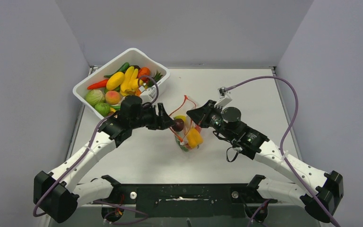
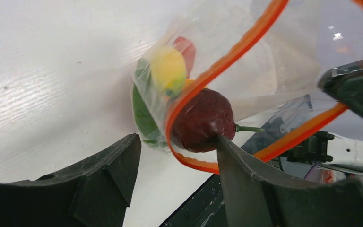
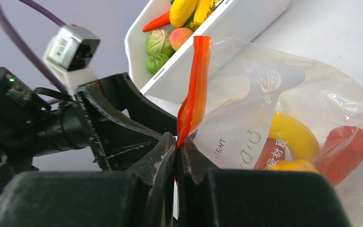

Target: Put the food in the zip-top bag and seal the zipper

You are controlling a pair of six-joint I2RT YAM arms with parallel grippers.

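The clear zip top bag point(image 1: 185, 105) lies on the table with its orange-rimmed mouth point(image 2: 238, 45) held apart and facing left. Inside are a dark red round fruit point(image 2: 203, 120) with a green stem, close to the mouth, a yellow pepper point(image 1: 194, 137), a red piece point(image 3: 344, 152) and something green point(image 2: 144, 113). My right gripper is shut on the bag's orange zipper edge. At the mouth's left side, my left gripper stands open; its fingers are apart in front of the rim and fruit, and I see nothing gripped between them.
A white bin point(image 1: 81, 91) with several vegetables and fruits stands at the back left. Bare table point(image 1: 250, 94) lies behind the right arm and in front of the bag.
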